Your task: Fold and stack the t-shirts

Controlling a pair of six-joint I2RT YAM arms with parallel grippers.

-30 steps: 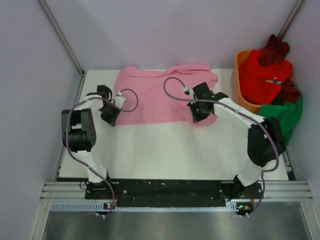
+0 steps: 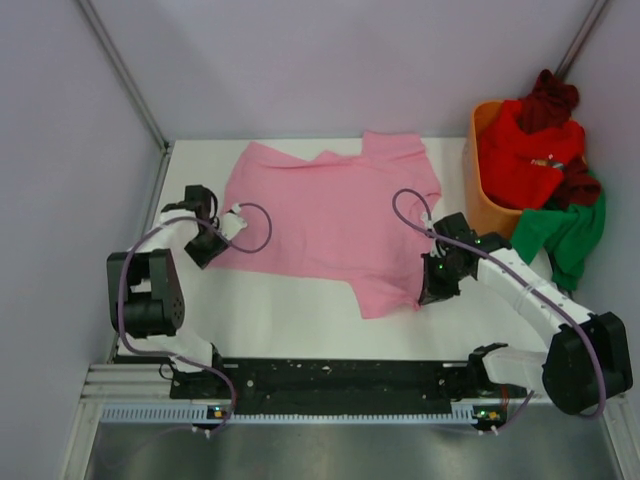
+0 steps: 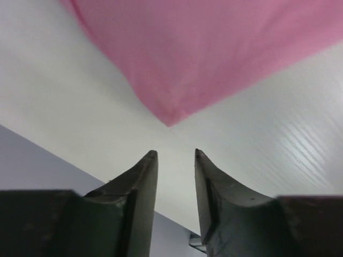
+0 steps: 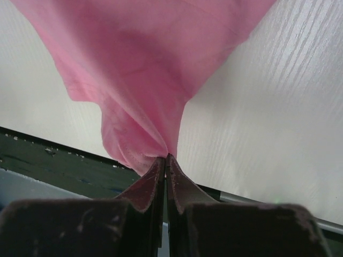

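Observation:
A pink t-shirt [image 2: 310, 210] lies spread over the back half of the white table, its near right part drawn out toward the front edge. My right gripper [image 2: 420, 302] is shut on that drawn-out end; in the right wrist view the cloth [image 4: 136, 126] gathers into the closed fingertips. At the shirt's near left corner, my left gripper [image 2: 205, 265] stands open. The left wrist view shows the pink corner [image 3: 170, 115] lying just beyond the parted fingers [image 3: 142, 184], with nothing between them.
At the right, an orange basket [image 2: 480, 190] holds red and dark red clothes [image 2: 520, 150], with a green garment [image 2: 565, 240] hanging over its side. The front middle of the table [image 2: 290, 325] is bare. A dark strip [image 2: 330, 385] runs along the front edge.
The right gripper has come toward the front edge, pulling the shirt's end with it. The left gripper has shifted slightly left and nearer the front.

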